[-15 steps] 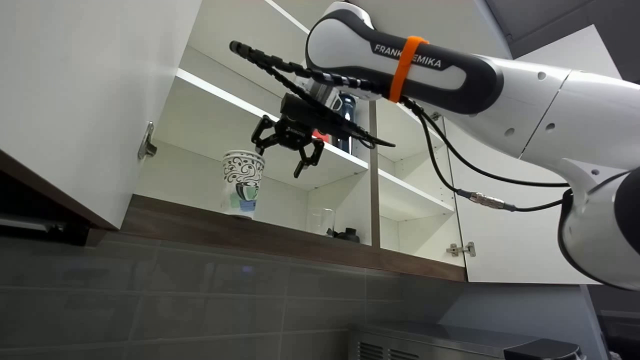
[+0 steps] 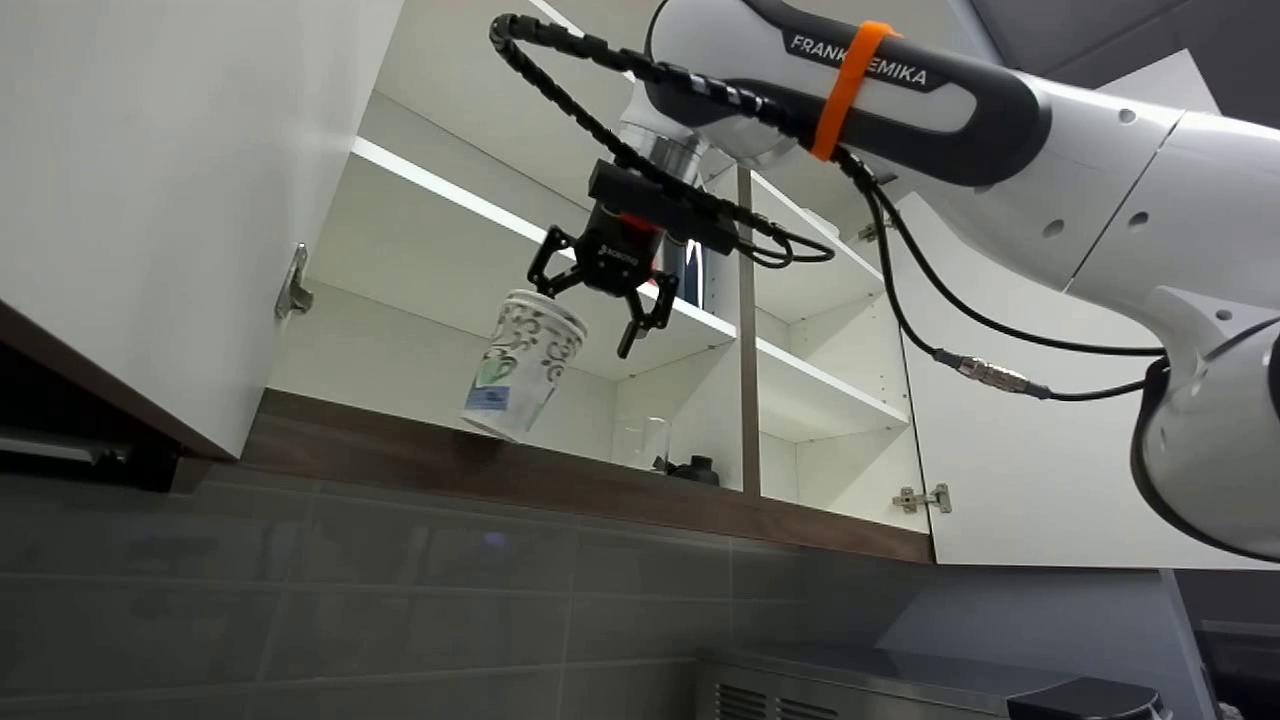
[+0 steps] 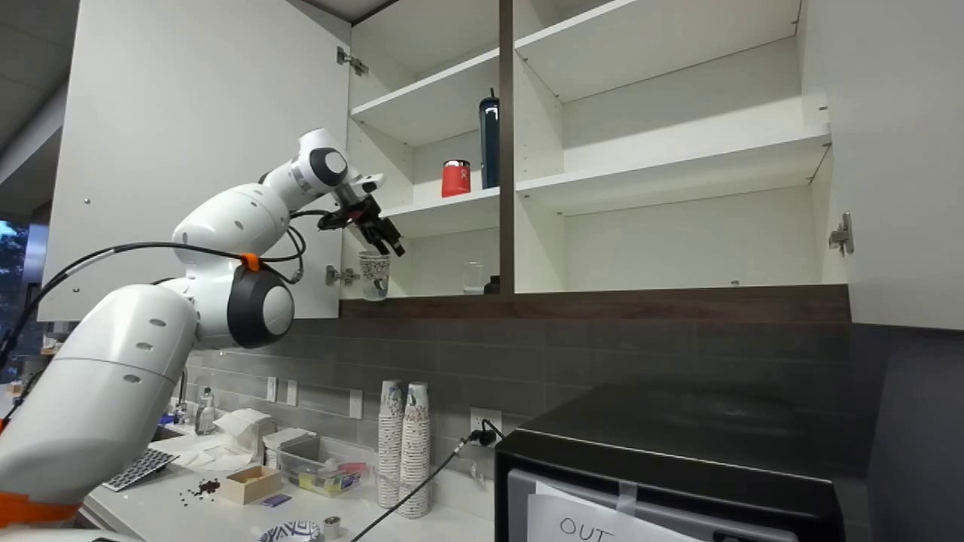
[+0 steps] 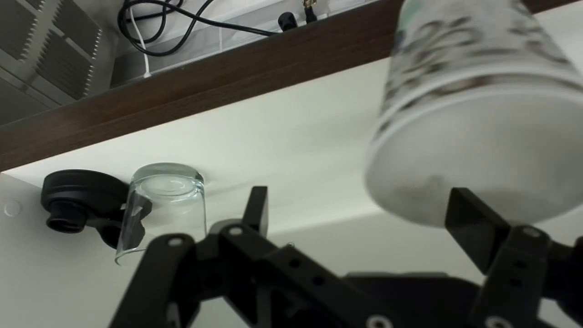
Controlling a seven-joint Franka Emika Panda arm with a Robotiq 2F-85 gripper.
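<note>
A patterned paper cup (image 2: 518, 372) leans at the front edge of the cabinet's bottom shelf, its top tipped to the right in exterior view 1. In the wrist view its white mouth (image 4: 481, 158) faces the camera. My gripper (image 2: 585, 322) is open just above and to the right of the cup. One of its fingers (image 4: 474, 227) overlaps the near rim; whether it is inside the mouth or only touching, I cannot tell. The other finger (image 4: 257, 210) stands clear over the shelf. The gap between the fingers holds nothing.
A clear glass (image 4: 164, 202) and a black lidded item (image 4: 82, 194) stand farther along the bottom shelf. On the shelf above are a red tumbler (image 3: 456, 179) and a dark tall bottle (image 3: 489, 144). An open cabinet door (image 2: 180, 180) flanks the cup's side.
The cup was upright and now leans, its top shifted to the right. My gripper has moved up and right in exterior view 1, remaining open.
</note>
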